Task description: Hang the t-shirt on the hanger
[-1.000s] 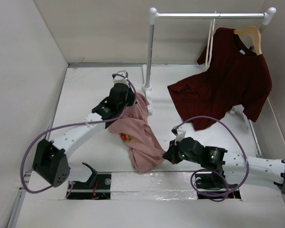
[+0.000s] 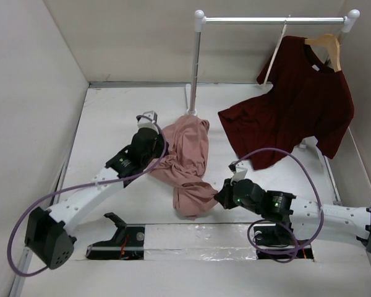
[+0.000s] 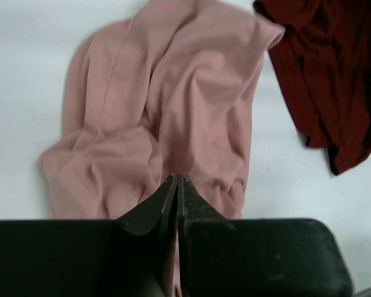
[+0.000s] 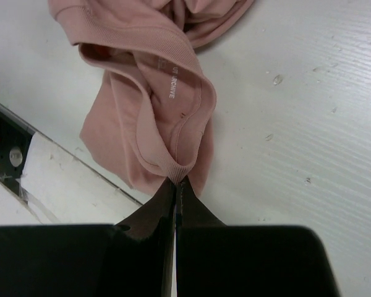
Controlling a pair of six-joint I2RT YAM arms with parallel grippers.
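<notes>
A pink t-shirt (image 2: 185, 148) lies crumpled on the white table. My left gripper hangs over its upper part, shut, with nothing clearly between the fingers. My right gripper is shut on the shirt's ribbed edge at the near end, beside printed lettering. A dark red t-shirt (image 2: 287, 111) hangs from a wooden hanger (image 2: 326, 44) on the metal rail at the back right. A pale empty hanger (image 2: 272, 57) hangs on the rail to its left.
The rail (image 2: 266, 20) stands on uprights, one just behind the pink shirt. White walls enclose the table. The table's left part is clear, and its front edge lies just below the shirt.
My left arm has swung up toward the rail's upright and back down to the left. The pink shirt is more bunched, its red print now covered. The right gripper shifted slightly.
</notes>
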